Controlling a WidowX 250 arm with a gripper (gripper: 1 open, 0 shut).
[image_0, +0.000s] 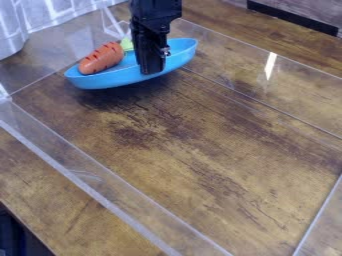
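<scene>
A round blue plate (103, 78) sits tilted at the back left of the wooden table, its near edge raised at my gripper. An orange sausage-like item (102, 57) rests in its left part, with a pale green item (126, 44) behind it. My black gripper (151, 62) reaches down from the top into the right part of the plate. Whether its fingers hold anything is hard to make out.
The wooden table (214, 160) is clear in front and to the right. Clear plastic edging runs along the left, with a pale translucent object (11, 25) at the upper left corner.
</scene>
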